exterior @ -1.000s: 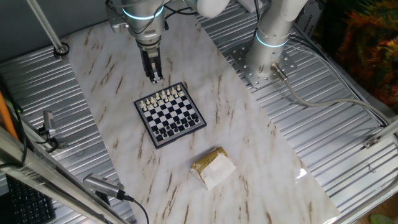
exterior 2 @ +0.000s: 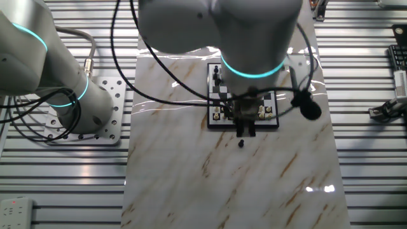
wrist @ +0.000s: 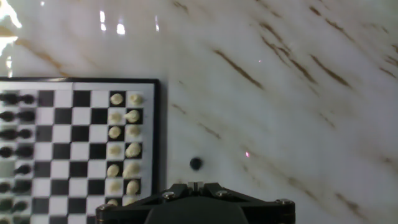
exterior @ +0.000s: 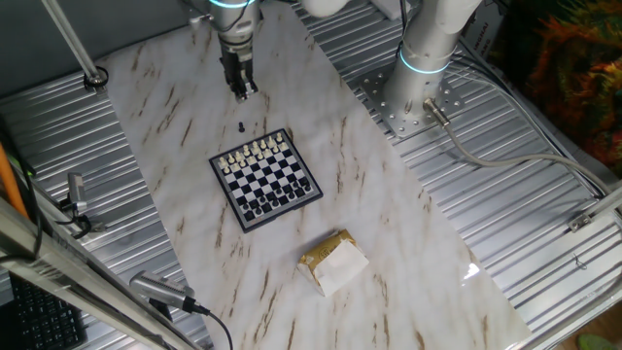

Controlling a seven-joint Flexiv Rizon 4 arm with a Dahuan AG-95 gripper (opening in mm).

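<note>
A small black piece [exterior: 241, 126] stands alone on the marble tabletop, just off the white-piece side of the chessboard [exterior: 239, 197]. In the wrist view this piece [wrist: 196, 163] appears as a dark round spot to the right of the board [wrist: 157, 137]. White pieces [wrist: 132, 150] line one side and black pieces [wrist: 23, 151] the other. My gripper [exterior: 245, 95] hangs raised above the loose piece, apart from it. Two dark fingertips [exterior 2: 240, 133] show in exterior view 2, but how far apart they stand is unclear. Nothing is seen held between them.
A gold-and-white packet [exterior: 332, 262] lies on the table beyond the board's black-piece side. The marble tabletop [exterior: 408, 262] is otherwise largely clear. Overhead, the arm and its cables partly cover the board in exterior view 2.
My gripper has risen from the tabletop beside the chessboard. The loose black piece, hidden behind the gripper one second ago, now shows clear of it. Board and packet look unmoved.
</note>
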